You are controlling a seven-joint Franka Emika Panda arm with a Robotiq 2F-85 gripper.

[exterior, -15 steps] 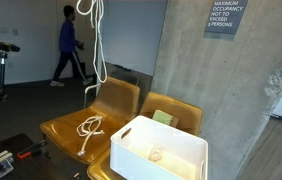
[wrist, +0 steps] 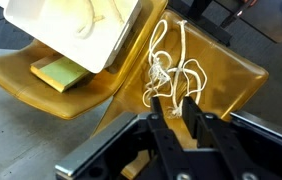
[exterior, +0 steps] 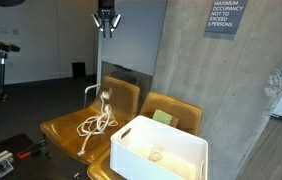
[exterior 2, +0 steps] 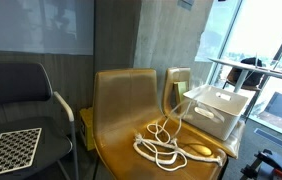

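High above the chairs, my gripper [exterior: 107,22] is open with nothing between its fingers. The wrist view shows the gripper over a white rope [wrist: 162,68] that lies loosely looped on a brown chair seat. In exterior view 1 the rope [exterior: 94,125] is bunched on that seat, its upper part blurred and rising toward the backrest. The same rope [exterior 2: 161,152] spreads over the seat in exterior view 2, with a blurred strand above it. Rope and gripper are well apart.
A white open box [exterior: 139,160] stands on the neighbouring chair, with a pale loop [exterior: 156,155] inside. Behind it rests a yellow-green block [exterior: 165,118]. A black chair [exterior 2: 21,110] with a checkered board [exterior 2: 13,149] stands to the left in exterior view 2.
Earlier the rope hung from my gripper, with a piece lying on the seat; now it is out of the gripper and down at the chair. My gripper came lower into view. A walking person has left.
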